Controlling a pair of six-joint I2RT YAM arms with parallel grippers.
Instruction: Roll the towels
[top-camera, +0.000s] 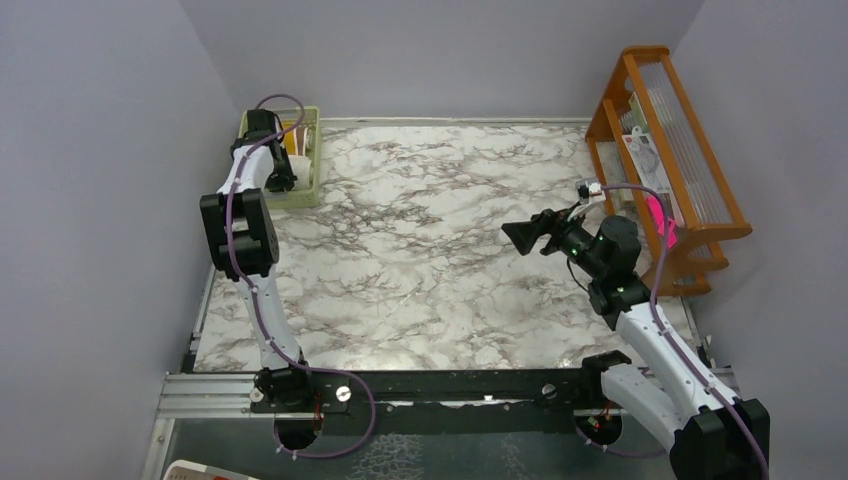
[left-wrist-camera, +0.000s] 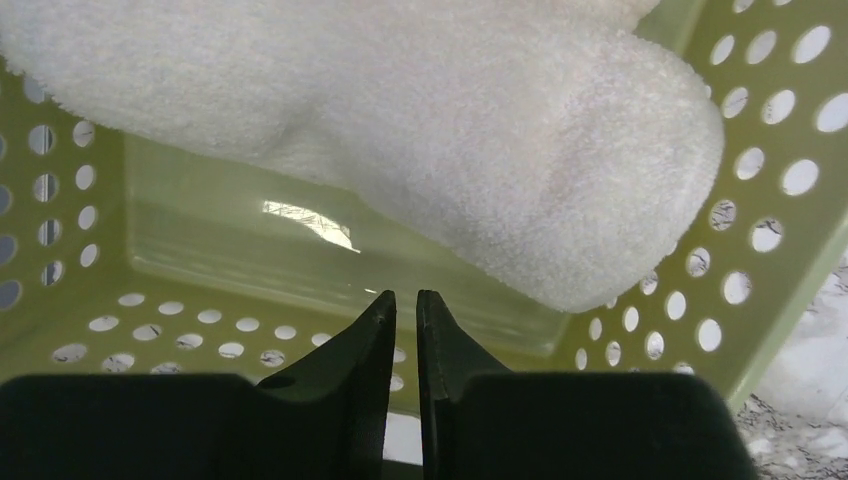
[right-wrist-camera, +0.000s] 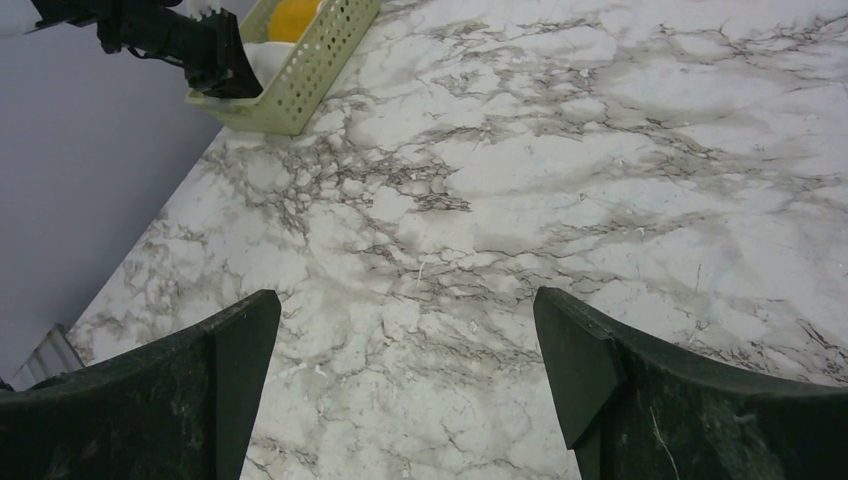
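A white towel (left-wrist-camera: 500, 140) lies in the green plastic basket (top-camera: 312, 170) at the table's back left, beside something yellow (right-wrist-camera: 293, 18). My left gripper is down inside the basket at the near side of the towel, its fingertips close together with only a narrow gap; I see nothing clearly held between them in the left wrist view. My right gripper stands open over the right part of the table, with nothing between its fingers.
A wooden rack (top-camera: 700, 130) with papers and a pink item stands along the right side. The marble table (top-camera: 420, 250) is clear across the middle. Grey walls border the back and sides.
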